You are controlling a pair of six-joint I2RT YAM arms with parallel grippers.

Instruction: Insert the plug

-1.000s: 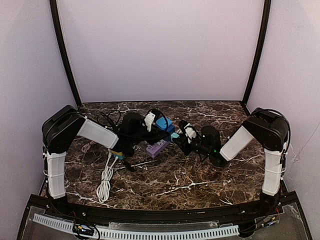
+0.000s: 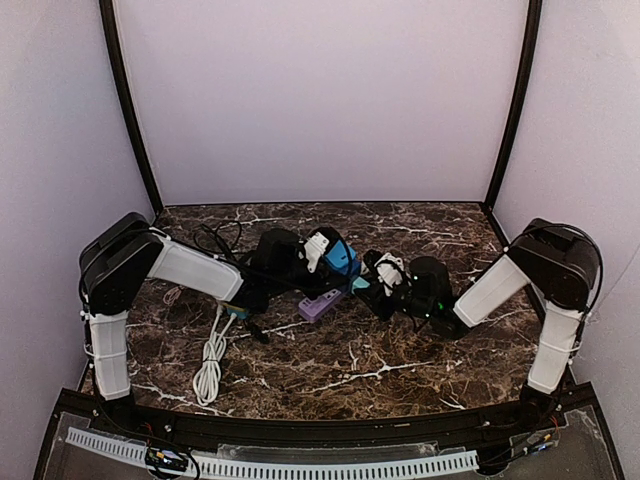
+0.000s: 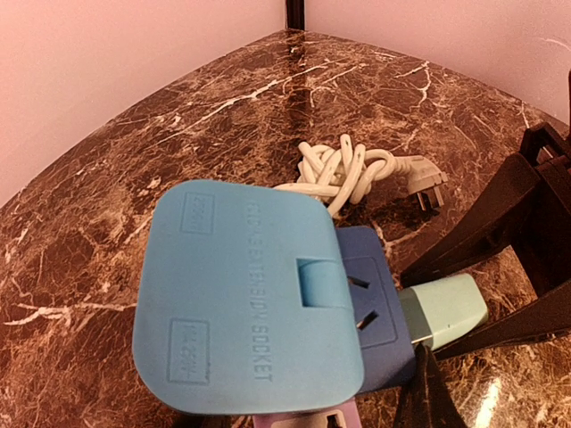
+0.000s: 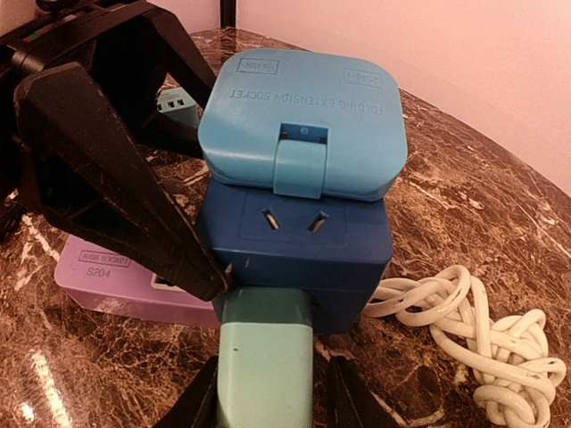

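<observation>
The blue folding socket (image 3: 250, 299), its lighter lid lying over a darker slotted block (image 4: 299, 236), is gripped by my left gripper (image 2: 328, 274). One black finger (image 4: 147, 201) presses along the block's side; the other finger's contact is hidden. Against the block stands a pale green plug (image 4: 266, 370). Whether its prongs are fully in cannot be told. My right gripper is part open around that plug, with a small gap showing on the plug's right side. Under the socket, the purple strip (image 2: 322, 305) juts out, joined to or just behind the block.
A white coiled cable (image 2: 208, 370) lies on the marble table at front left, near a small blue and yellow object (image 2: 238, 312). Another white cable's coils (image 4: 486, 348) show to the right of the socket in the right wrist view. Table front and centre are otherwise free.
Both grippers have shifted right and slightly toward the front, along with the blue socket, the purple strip and the green plug. The front-left white cable has stayed put.
</observation>
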